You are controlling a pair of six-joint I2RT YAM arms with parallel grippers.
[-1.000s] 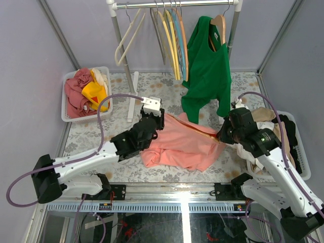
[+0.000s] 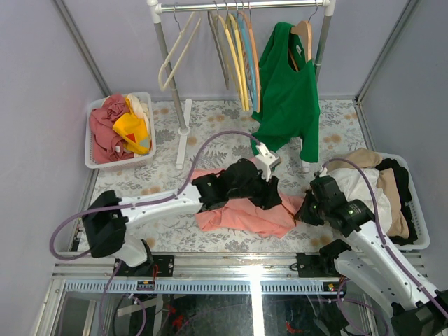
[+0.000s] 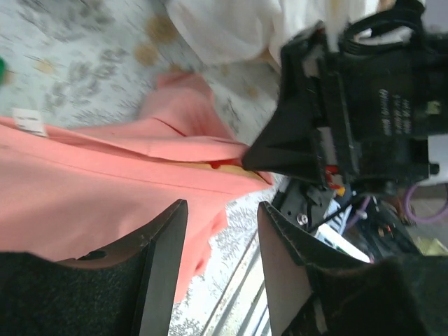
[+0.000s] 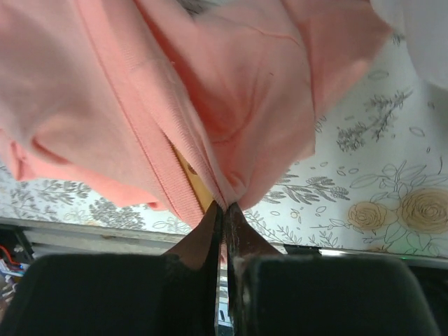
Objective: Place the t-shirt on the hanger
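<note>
The pink t-shirt [image 2: 241, 218] lies crumpled on the floral surface, partly covered by my left arm in the top view. Inside its neck opening a strip of the yellowish hanger [image 4: 196, 183] shows; most of the hanger is hidden by cloth. My right gripper is shut on the shirt's neckline edge, the fabric running into its fingertips. Above the shirt, my left gripper stands part open, with no cloth held between its fingers. In the left wrist view the pinched collar and right gripper are just beyond those fingers.
A rack [image 2: 241, 5] at the back holds several hangers and a green garment [image 2: 287, 98]. Baskets of clothes stand left [image 2: 143, 159] and right [image 2: 422, 238]. My two grippers are close together over the shirt's right side.
My left gripper has swung right and toward the front, from the shirt's upper left to beside the right gripper. The right gripper has moved slightly toward the front with the collar.
</note>
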